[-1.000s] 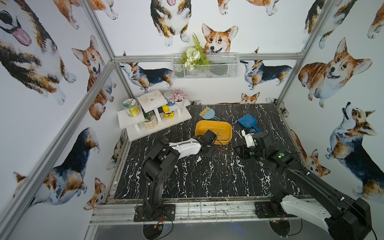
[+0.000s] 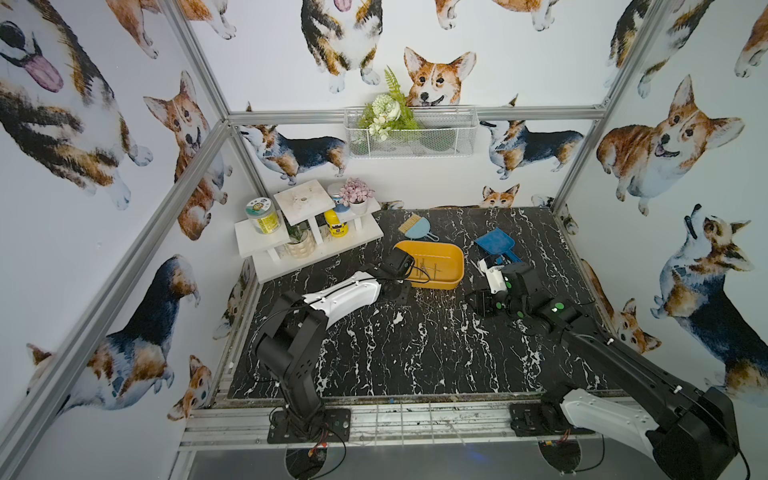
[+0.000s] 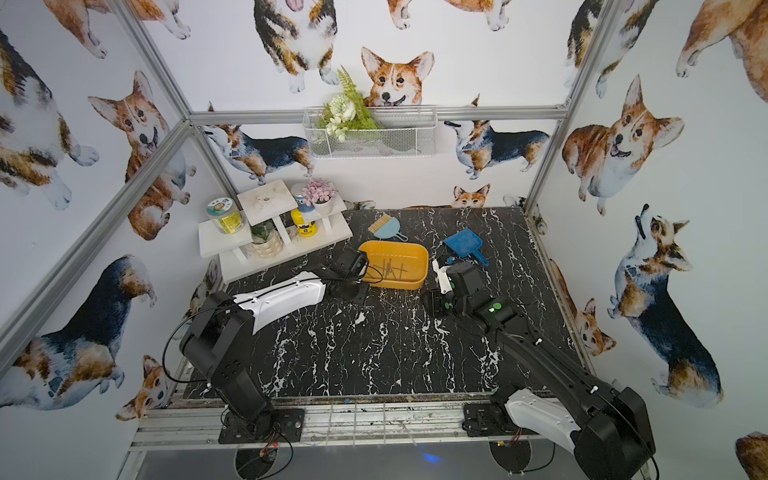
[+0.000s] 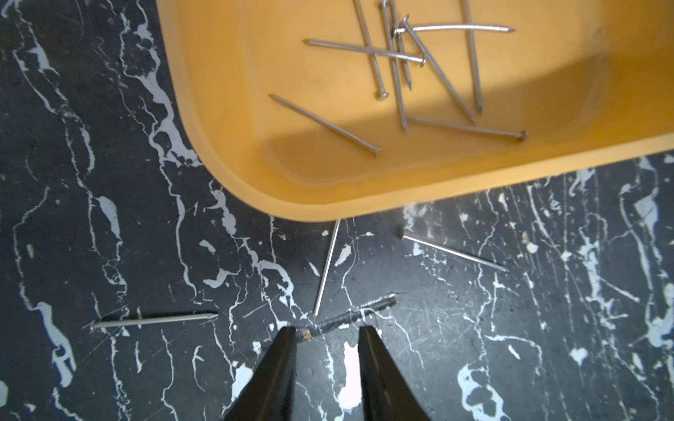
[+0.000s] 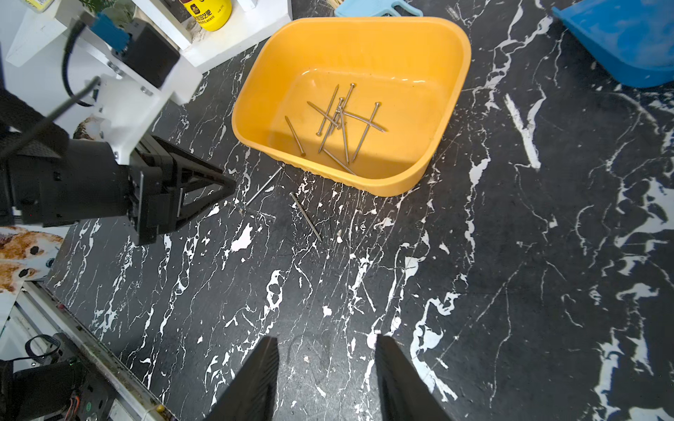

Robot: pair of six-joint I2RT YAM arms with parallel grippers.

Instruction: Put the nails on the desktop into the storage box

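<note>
The yellow storage box (image 4: 393,198) holds several loose nails, some of them crossed. Three silver nails lie outside it on the black marbled desktop: one nail (image 4: 154,320) at left, a second nail (image 4: 327,270) partly hidden by the box's rim, and a third nail (image 4: 455,252) to its right. Low in the left wrist view, my left gripper is part open, its fingers apart with no nail between them, short of the second nail's tip. My right gripper is also part open and empty, over bare desktop to the right of the left gripper.
A blue dustpan (image 5: 625,42) lies right of the box, and a light-blue brush piece (image 2: 417,229) behind it. The white shelf (image 2: 320,249) with jars and plants stands back left. The front desktop is clear.
My left arm has swung left and higher, its gripper moving from the box's front edge to its left front corner. The right arm is nearly still.
</note>
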